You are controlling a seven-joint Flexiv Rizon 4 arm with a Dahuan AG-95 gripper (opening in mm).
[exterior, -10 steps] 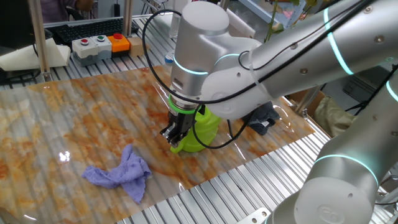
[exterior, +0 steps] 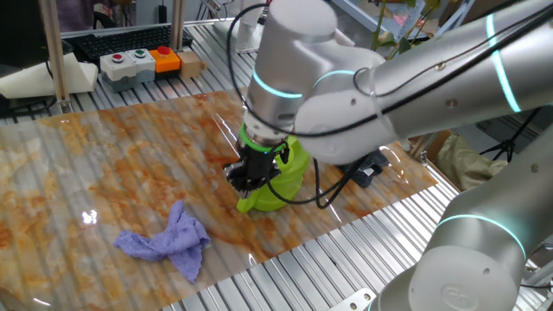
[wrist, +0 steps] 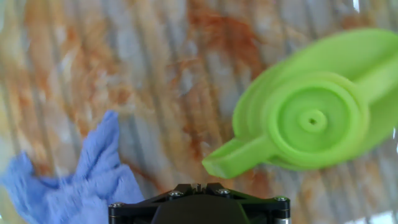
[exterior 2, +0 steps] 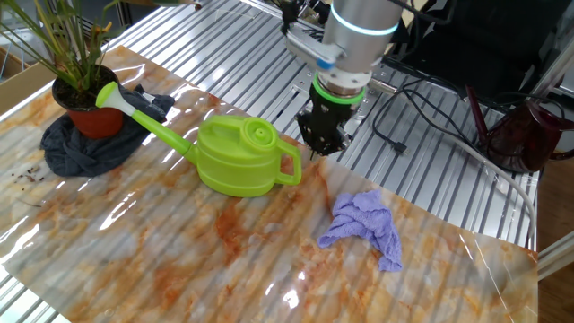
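A lime-green watering can (exterior 2: 238, 160) stands upright on the marbled sheet, its long spout pointing to the left in the second exterior view. From above, its round lid and the handle end of the can (wrist: 314, 121) show in the wrist view. Crumpled on the same sheet lies a purple cloth (exterior 2: 366, 224), apart from the can. My dark gripper (exterior 2: 325, 144) hangs above the sheet close to the handle, pointing down; contact with the can does not show. Only dark gripper parts appear at the wrist view's lower edge, so whether the gripper is open or shut is unclear.
A potted plant (exterior 2: 94, 108) stands on a dark grey cloth (exterior 2: 72, 157) beyond the spout. Button boxes (exterior: 143, 62) and a keyboard sit at the back in the first exterior view. A dark red jug (exterior 2: 525, 135) stands at the far side. Much of the marbled sheet (exterior: 69, 173) is clear.
My gripper has turned and shifted slightly beside the can, and the arm's wrist has swung a little to the right. Can and purple cloth have stayed put.
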